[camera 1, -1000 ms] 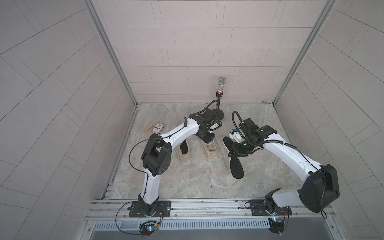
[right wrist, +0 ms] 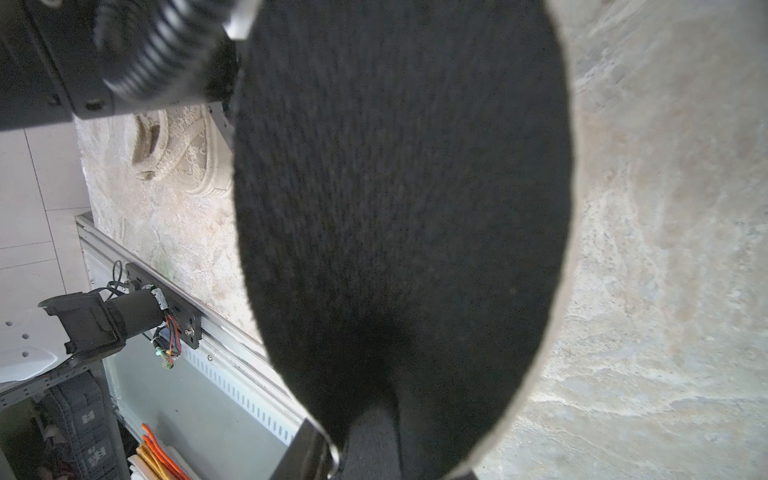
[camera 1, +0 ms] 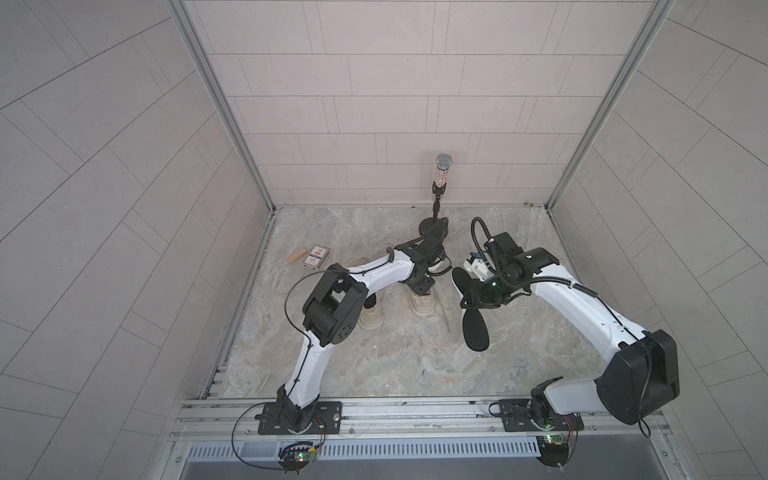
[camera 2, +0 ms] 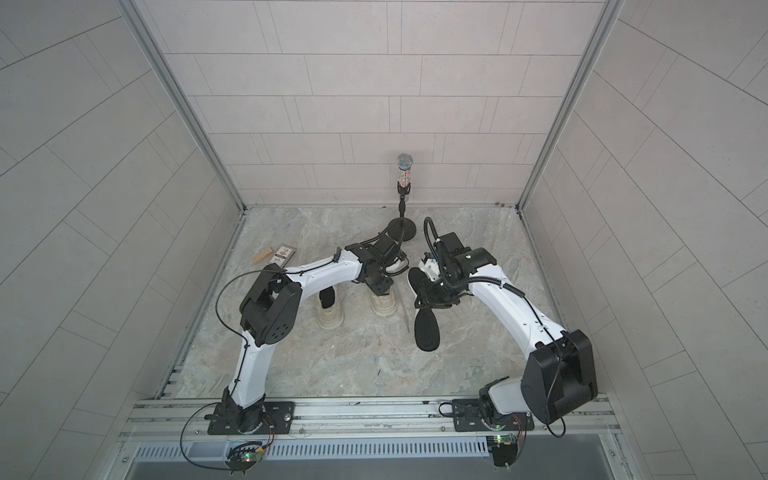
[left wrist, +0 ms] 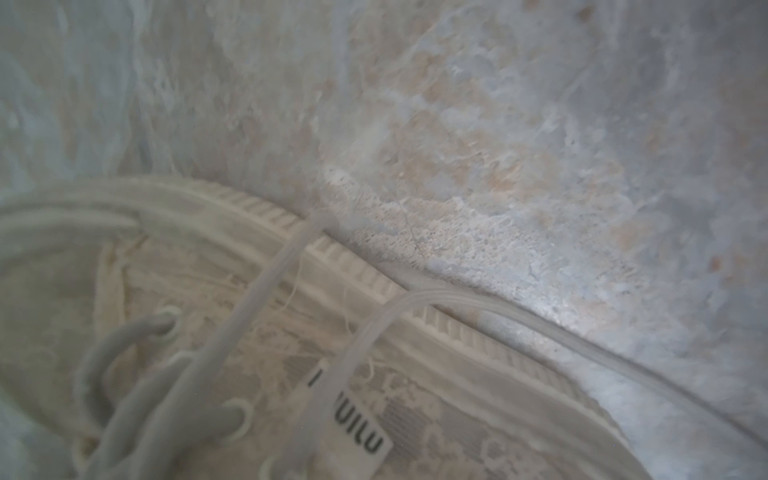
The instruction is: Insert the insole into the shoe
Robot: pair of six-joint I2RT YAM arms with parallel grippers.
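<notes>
A black insole [camera 1: 475, 328] hangs from my right gripper [camera 1: 472, 296], which grips it around its middle; in the right wrist view its dark surface [right wrist: 404, 192] fills the centre and hides most of the fingers. My left gripper [camera 2: 382, 276] is low over the right-hand cream shoe [camera 2: 383, 304], covering much of it; its fingers are out of the left wrist view, which shows that shoe's side [left wrist: 208, 272], laces and pale floor. A second cream shoe [camera 1: 370, 317] with dark inside stands to the left.
A small boxed item [camera 1: 316, 256] and a wooden block [camera 1: 295, 255] lie at the back left. A microphone stand [camera 2: 402, 228] stands at the back centre. The front of the marble floor [camera 1: 376, 368] is clear.
My left gripper has moved rightward over the right-hand shoe, covering more of it. My right gripper, with the insole, has shifted slightly right and up in the top left view.
</notes>
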